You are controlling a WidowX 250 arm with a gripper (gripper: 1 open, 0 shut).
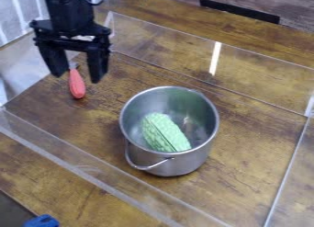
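Note:
The black gripper (76,56) hangs open at the upper left, above and just behind a red elongated object (76,82) lying on the wooden table. A steel pot (170,157) stands right of centre with a pale green, ridged vegetable-like object (164,131) inside it.
The wooden table (252,79) is bare to the right and back. A clear transparent edge runs along the left and front. A blue object (42,221) shows at the bottom-left corner.

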